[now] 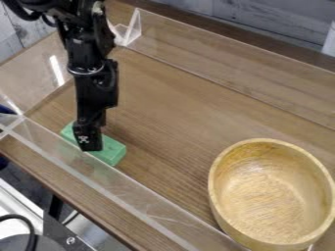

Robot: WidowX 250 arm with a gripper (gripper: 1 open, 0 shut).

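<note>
My black gripper (89,135) reaches straight down onto a green rectangular block (105,151) at the lower left of the wooden surface. Its fingertips are at the top of the block; whether they are open or closed on it is too small to tell.
A large pale yellow bowl (271,189) fills the lower right. Clear plastic walls edge the surface at the near left and the top. The middle and upper right of the wooden surface (197,108) are bare.
</note>
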